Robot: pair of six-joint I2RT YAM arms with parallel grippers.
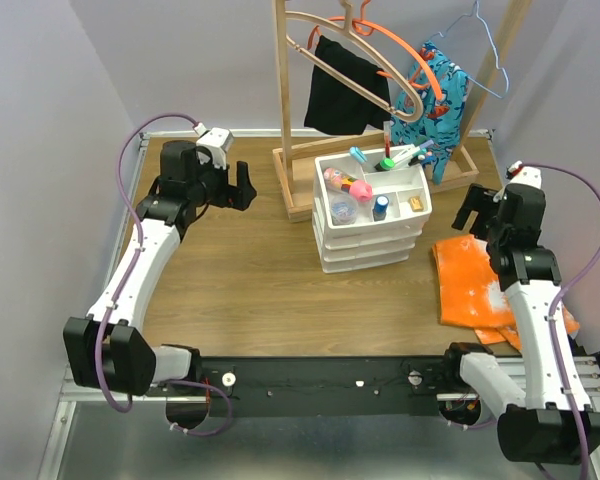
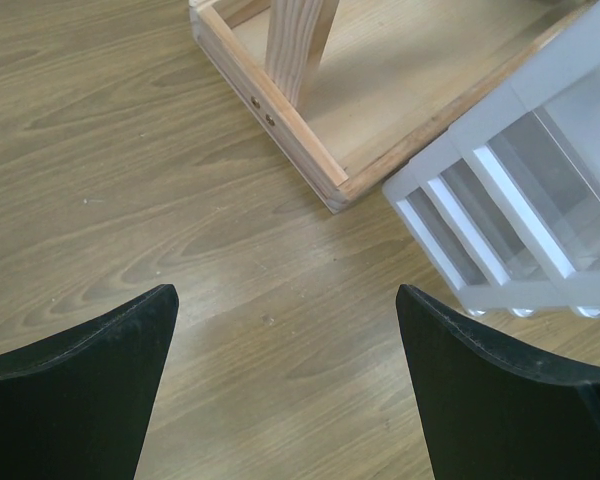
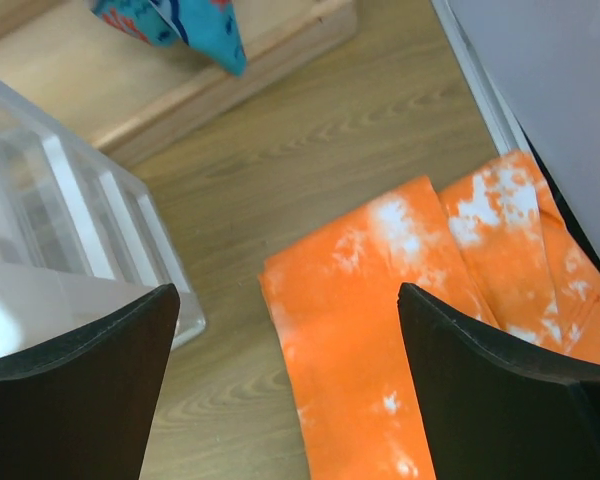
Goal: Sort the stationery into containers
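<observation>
A white drawer organiser [image 1: 365, 258] stands at the middle of the table, its top tray divided into compartments. In the back of that tray lie several pens and markers [image 1: 408, 155], with a green-capped one [image 1: 385, 164] among them. A pink item [image 1: 360, 190], a clear round container [image 1: 344, 209], a blue bottle [image 1: 380, 208] and a small yellowish block [image 1: 416, 203] occupy the other compartments. Left of the organiser, my left gripper [image 1: 248, 187] is open and empty. My right gripper [image 1: 464, 215] hangs to its right, fingers apart with nothing between them.
Behind the organiser a wooden rack [image 1: 283, 100] carries hangers, a dark cloth [image 1: 346, 88] and a blue patterned garment [image 1: 435, 100]. Orange folded cloth [image 3: 365, 290] lies under my right gripper. Bare wood covers the table's left and front.
</observation>
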